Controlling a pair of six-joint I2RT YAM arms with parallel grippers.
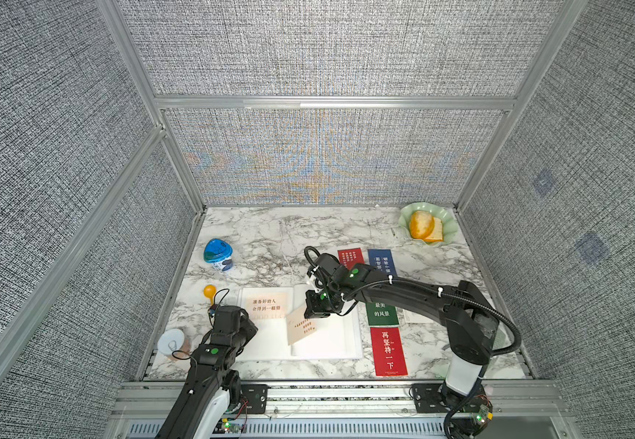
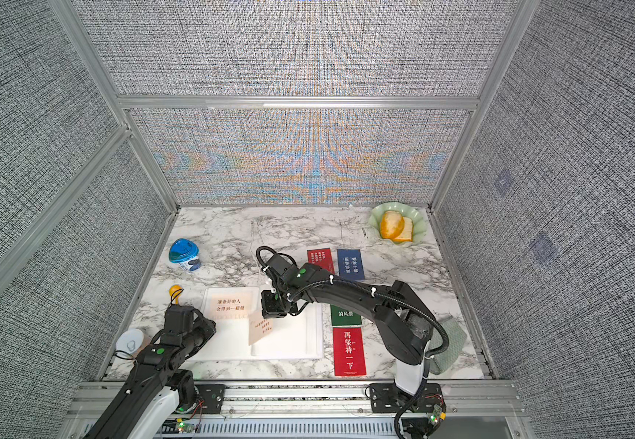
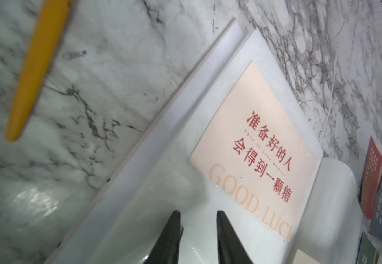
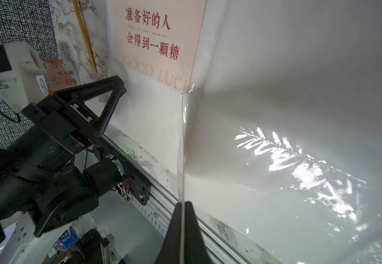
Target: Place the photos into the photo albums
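A white photo album (image 1: 337, 344) lies open on the marble table. A beige photo (image 1: 264, 300) with red characters lies at the top of its left page. My right gripper (image 1: 307, 315) is shut on another beige photo (image 1: 301, 328), which hangs tilted over the album's middle. In the right wrist view this held photo (image 4: 180, 176) is seen nearly edge-on, a thin strip rising from the fingers. My left gripper is part open with nothing between its fingers, low over the left page. Whether the held photo touches the page cannot be told.
Right of the album lie red (image 1: 389, 352), green (image 1: 382, 313) and blue (image 1: 380, 261) cards, partly under the right arm. A yellow spoon (image 1: 209, 292), a white-lidded cup (image 1: 174, 341) and a blue-lidded tub (image 1: 218, 252) stand left. A bowl (image 1: 449, 232) holds bread at back right.
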